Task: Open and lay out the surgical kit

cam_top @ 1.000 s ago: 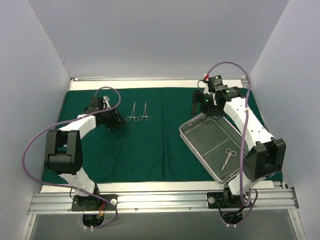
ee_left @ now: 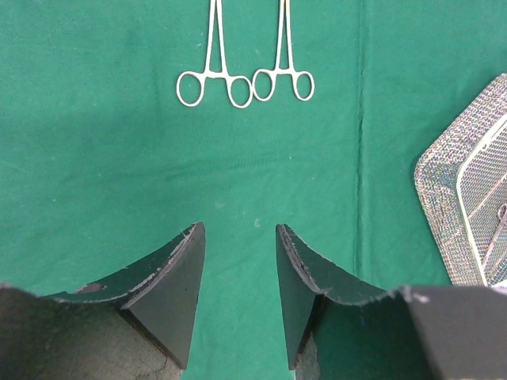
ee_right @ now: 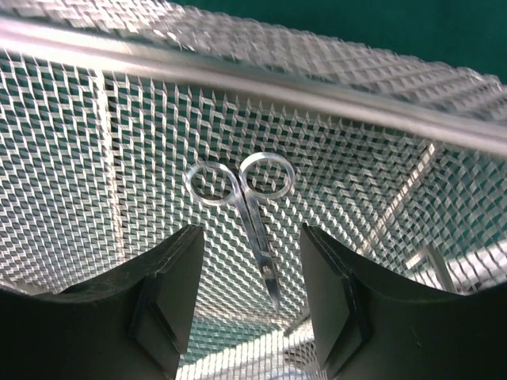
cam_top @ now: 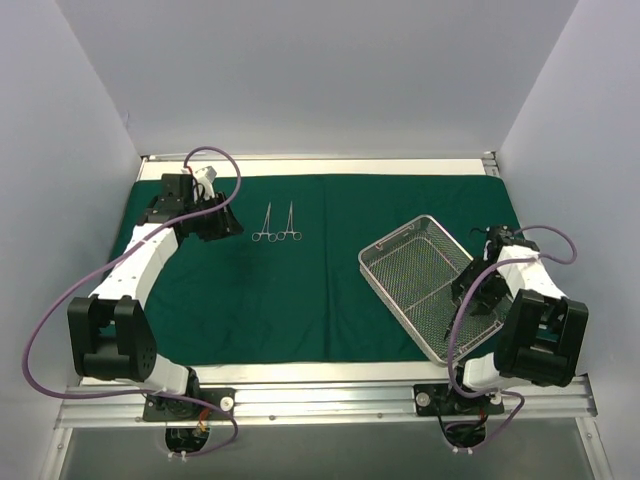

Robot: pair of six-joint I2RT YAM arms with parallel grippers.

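Two steel clamps with ring handles, a left one [ee_left: 210, 75] and a right one [ee_left: 283, 73], lie side by side on the green cloth [ee_left: 119, 174]. Left of them, over bare cloth, my left gripper stands open and empty. Inside the mesh tray [cam_top: 385, 290] on the right lies a pair of scissors [ee_right: 249, 222], rings toward the tray's rim. My right gripper is over the tray, fingers apart, with the scissors' shanks and blades seen in the gap; contact cannot be made out. The right arm partly covers the scissors from above.
A metal bracket [ee_right: 436, 265] shows inside the tray near my right fingers. The tray's raised rim [ee_right: 317, 93] runs close by. Much green cloth between the clamps and the tray is free.
My right gripper has swung from the tray's far end toward the near right and over the scissors. The left gripper rose. Clamps and tray stayed put.
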